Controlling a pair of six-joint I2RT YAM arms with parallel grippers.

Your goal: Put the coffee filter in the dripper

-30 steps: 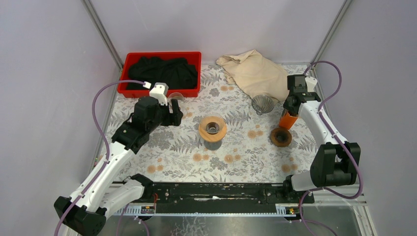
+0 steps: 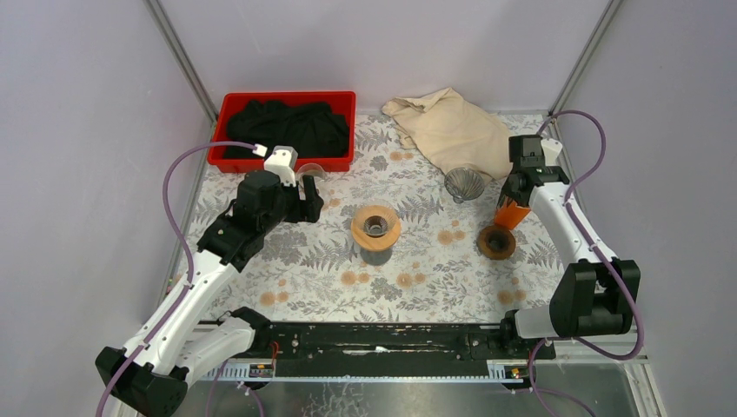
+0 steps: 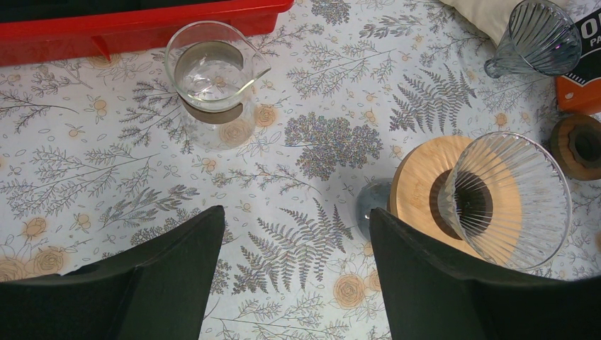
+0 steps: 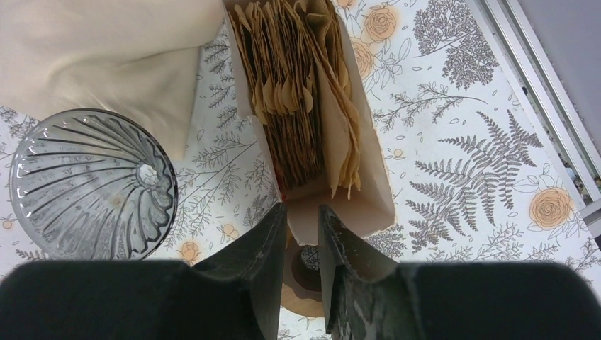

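Observation:
Upright in an open-topped orange box point(image 2: 511, 214) stand many brown coffee filters point(image 4: 287, 99); a few lean apart toward the box's right wall. My right gripper is over the empty end of that box, its fingers part open with a narrow gap and no filter between them. A clear ribbed glass dripper point(image 3: 510, 202) sits in a wooden collar point(image 3: 418, 184) on a glass base at the table's middle. To the left of it, my left gripper hangs open and empty above the cloth.
A grey ribbed glass cone point(image 4: 92, 184) lies left of the box, by a beige cloth point(image 2: 452, 130). One wooden ring point(image 2: 496, 242) rests in front of the box. A glass beaker point(image 3: 216, 85) stands near the red bin point(image 2: 355, 130). The front table is clear.
The left arm and the table objects look unmoved.

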